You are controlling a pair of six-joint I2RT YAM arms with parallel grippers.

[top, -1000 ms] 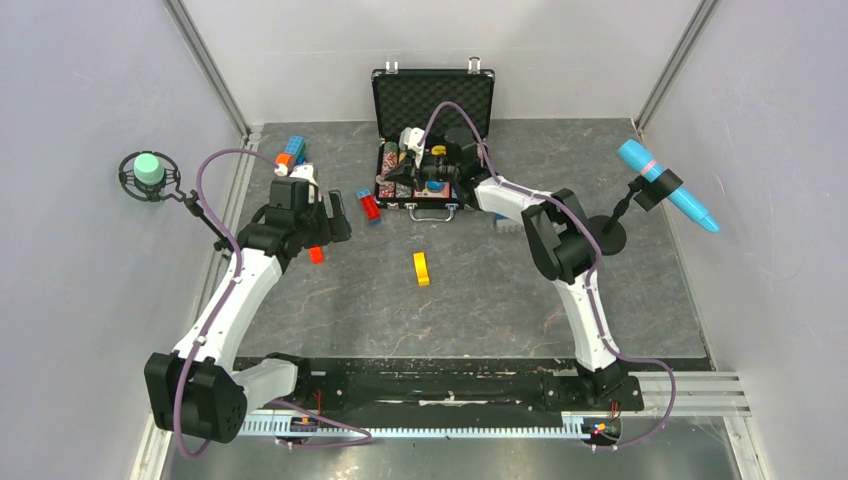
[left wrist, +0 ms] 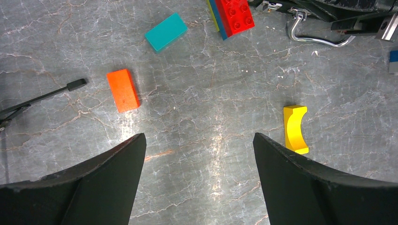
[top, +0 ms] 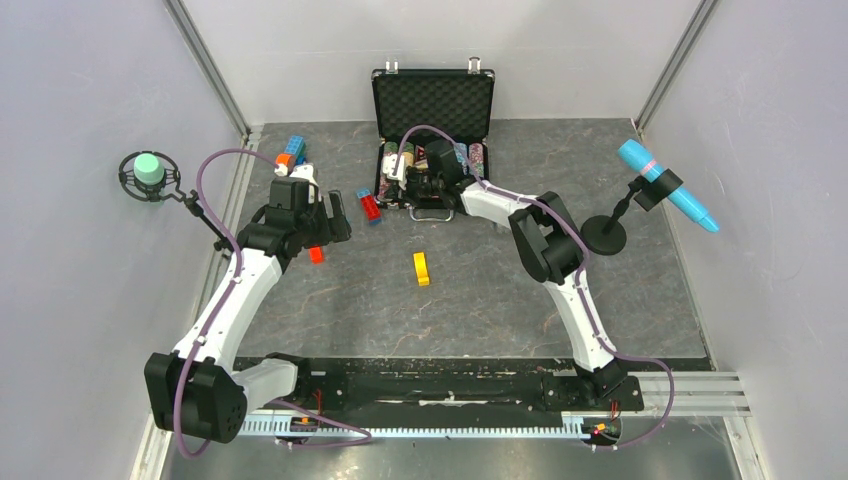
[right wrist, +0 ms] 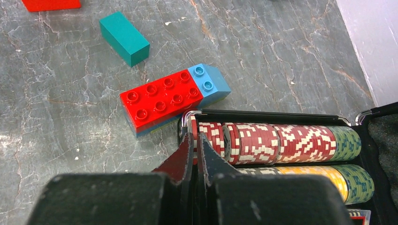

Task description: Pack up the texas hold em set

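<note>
The black poker case stands with its lid raised at the back of the table. In its near-left corner my right gripper is shut, its tips at the end of the row of red and white chips; one such chip is pinched between the fingers. Yellow and green chips lie in the row beside, partly covered by that gripper, and the arm hides much of the case from above. Off to the left, my left gripper hangs open over bare table, empty between its fingers.
A red and blue brick lies close against the case's corner. Teal and orange blocks and a yellow arch are scattered in front. A lamp-like stand is at right; the front-middle table is clear.
My right gripper has shifted left and slightly nearer, to the case's near-left corner. The left arm and loose blocks have stayed put.
</note>
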